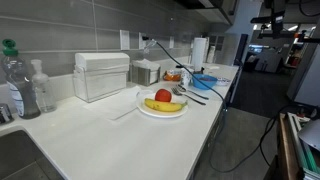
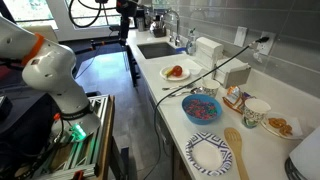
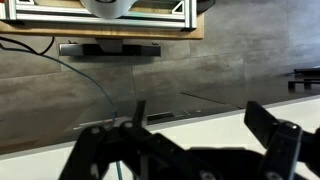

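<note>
My gripper is open and empty in the wrist view, its two dark fingers wide apart above the grey floor and the white counter's edge. In exterior view 1 a white plate point(image 1: 145, 108) on the counter bears a red round fruit point(image 1: 163, 96) and a yellow banana point(image 1: 160, 106). The same plate shows farther back in exterior view 2, near the sink. A blue bowl point(image 2: 201, 107) with reddish contents stands closer, along with a patterned plate point(image 2: 208, 152) and a wooden spoon point(image 2: 236, 150). All this lies well away from the gripper.
Soap bottles point(image 1: 20, 85) stand by the sink point(image 1: 22, 158). A white container point(image 1: 101, 75) is against the tiled wall. Mugs point(image 2: 254, 112) and a plate of snacks point(image 2: 283, 127) line the wall side. Bare counter point(image 1: 95, 135) lies in front of the container.
</note>
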